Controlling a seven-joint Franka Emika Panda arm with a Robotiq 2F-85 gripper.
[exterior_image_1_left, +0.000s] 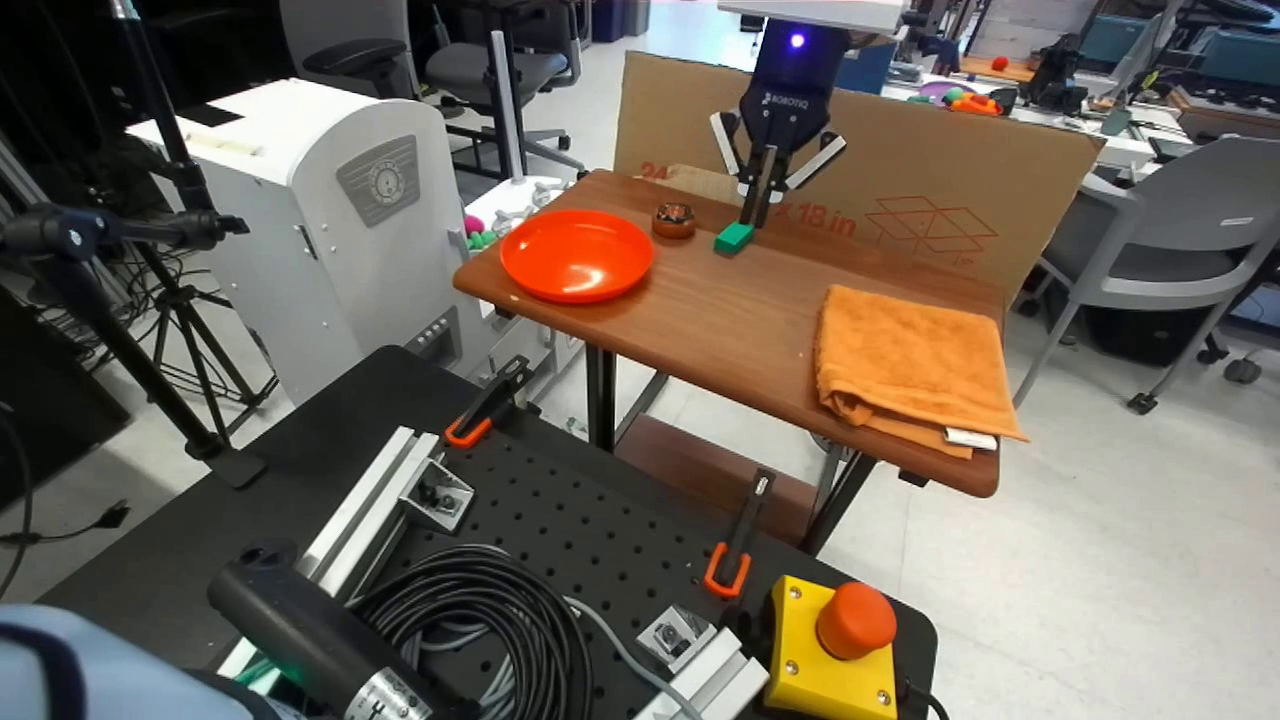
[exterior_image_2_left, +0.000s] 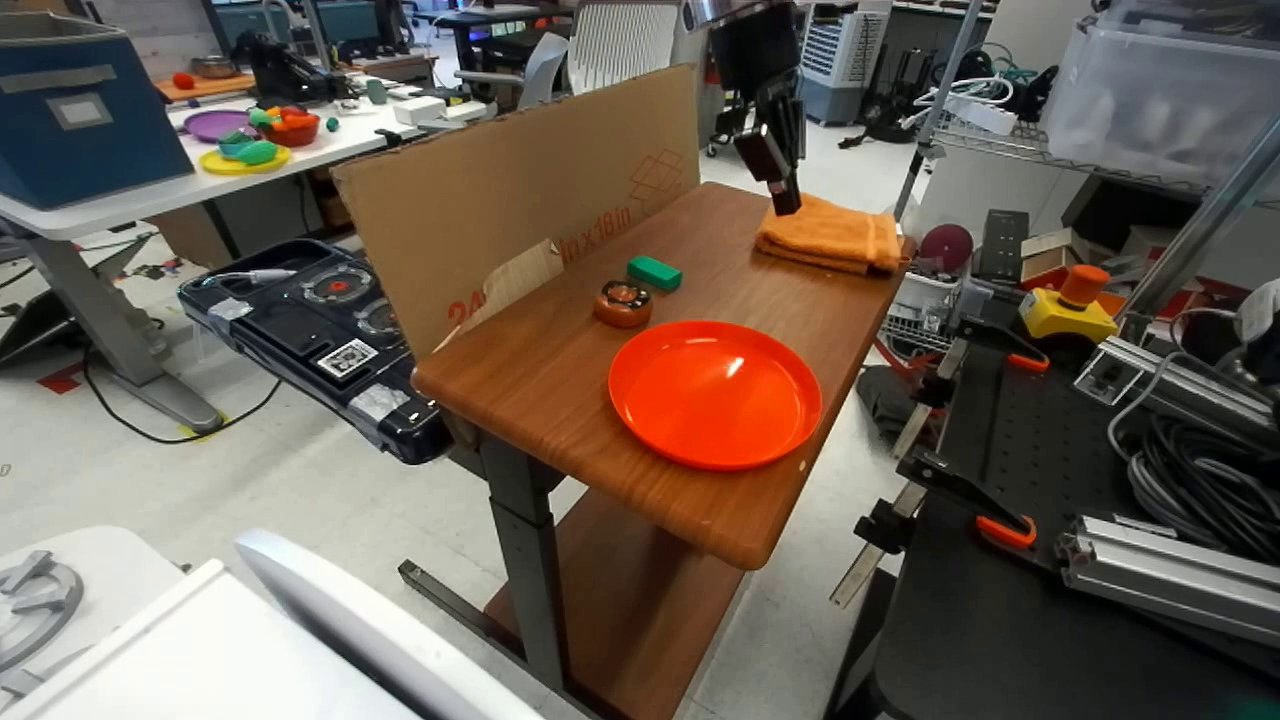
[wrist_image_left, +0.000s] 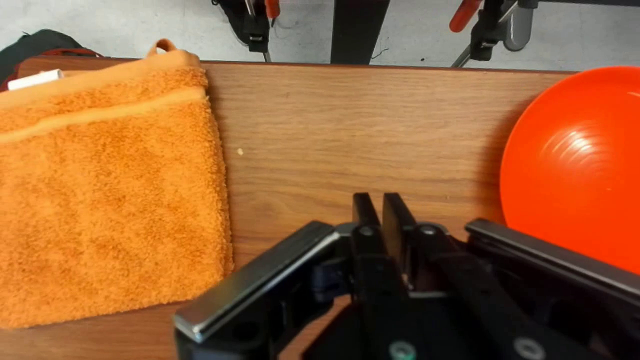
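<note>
A round orange-red plate lies on the brown table near its left end; the wrist view shows part of the plate at the right edge. My gripper hangs above the table, apart from the plate. In the wrist view its fingertips stand close together, a slim gap between them, and nothing shows held there. Behind the plate sit a small brown bowl with dark contents and a green block. A folded orange towel covers the table's other end.
A cardboard sheet stands upright along the table's back edge. Bare wood stretches between plate and towel. The black bench with clamps and a yellow box with a red button stands in front.
</note>
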